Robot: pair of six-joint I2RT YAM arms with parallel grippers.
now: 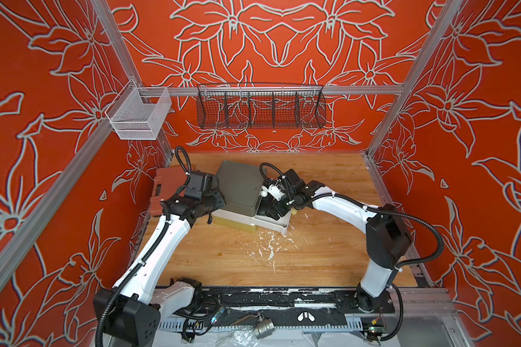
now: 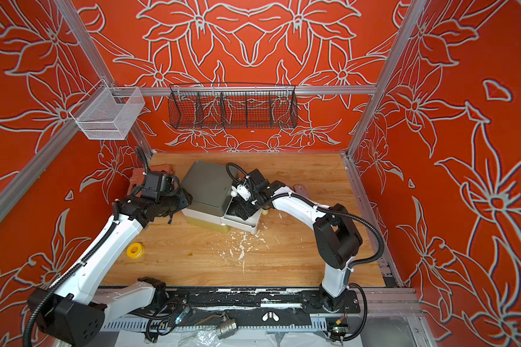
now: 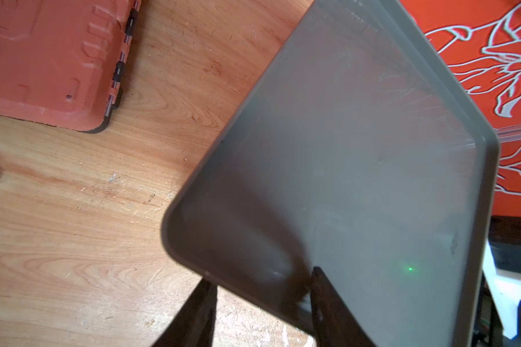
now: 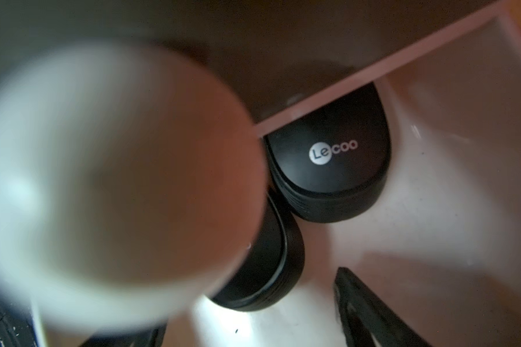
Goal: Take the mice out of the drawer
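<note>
A grey-topped box (image 1: 237, 182) has its white drawer (image 4: 457, 190) pulled out to the right. Inside the drawer are two black Lecoo mice (image 4: 333, 159), one partly under the box's edge, the other (image 4: 278, 260) partly behind a blurred white round object (image 4: 115, 185), probably the drawer knob. My right gripper is over the drawer, open, its fingers low in the right wrist view with nothing seen between them. My left gripper is at the left end of the grey lid (image 3: 341, 162), fingers apart beside its rim, nothing visibly held.
A red case (image 3: 46, 63) lies at the left back. A yellow tape roll (image 2: 135, 250) lies front left. Wire baskets (image 1: 260, 107) hang on the rear rail. The table's front middle is clear apart from white marks.
</note>
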